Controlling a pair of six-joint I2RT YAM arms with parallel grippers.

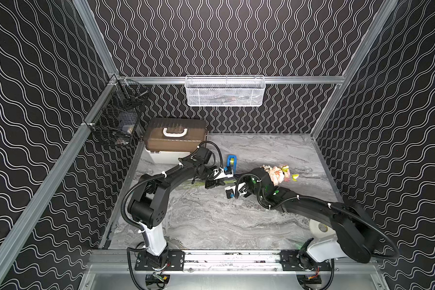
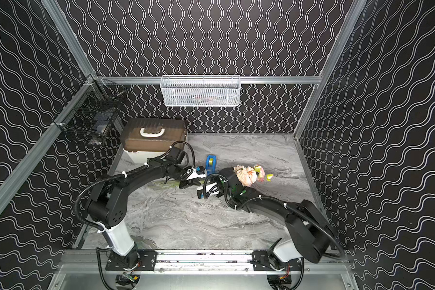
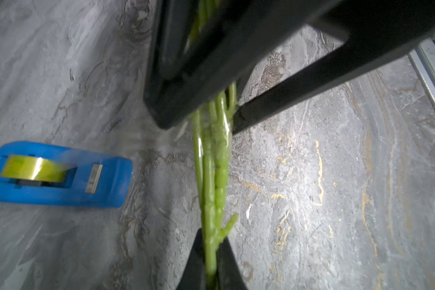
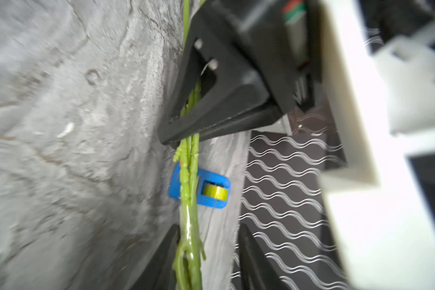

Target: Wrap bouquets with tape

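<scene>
Green bouquet stems (image 3: 220, 169) run upright through the left wrist view, gathered in a tight bundle. A glossy band, like clear tape, wraps them in the right wrist view, where the stems (image 4: 187, 193) also show. My left gripper is shut on their lower part. Around the bundle farther up, my right gripper stands open, stems between its fingers and nearer one side. The pink and cream flower heads (image 1: 276, 175) point right, beyond the right gripper. A blue tape dispenser (image 3: 104, 181) with a yellow roll (image 3: 33, 168) stands beside the stems.
A brown-lidded box (image 1: 174, 135) stands at the back left. A white roll (image 1: 319, 227) lies by the right arm's base. The front middle of the marble table (image 1: 217, 222) is clear. A white mesh basket (image 1: 224, 90) hangs on the back wall.
</scene>
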